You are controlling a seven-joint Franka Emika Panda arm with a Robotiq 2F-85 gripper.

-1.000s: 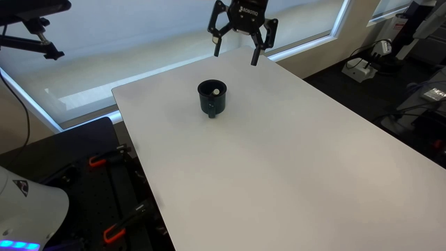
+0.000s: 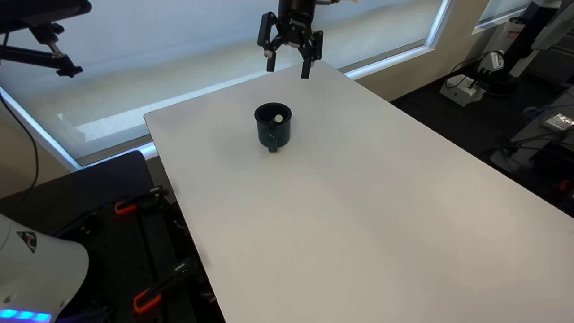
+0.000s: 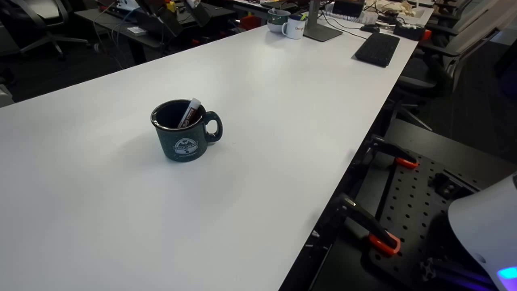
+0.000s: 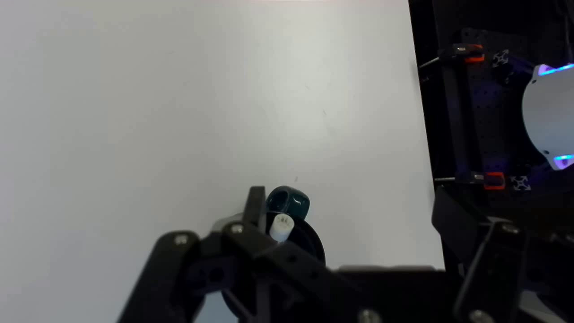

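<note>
A dark green mug (image 3: 180,143) stands upright on the white table, its handle turned to the right in the second exterior view. Inside it leans a white-capped marker (image 3: 190,112), its end sticking up above the rim. My gripper (image 2: 288,71) hangs in the air above the table's far end, clear of the mug (image 2: 272,132). Its two fingers are spread wide and the gap between them is empty. In the wrist view one finger (image 4: 254,207) covers part of the mug, while the marker's white end (image 4: 282,227) and the handle show beside it.
Around the mug the white table (image 2: 350,215) is bare. A monitor stand (image 3: 320,31), a keyboard (image 3: 378,48) and other mugs occupy the far end in the second exterior view. Orange-tipped clamps (image 3: 386,242) sit along the robot base's side.
In the first exterior view, my gripper has shifted left and turned, so its fingers appear closer together. It remains spread. The mug and marker have stayed put.
</note>
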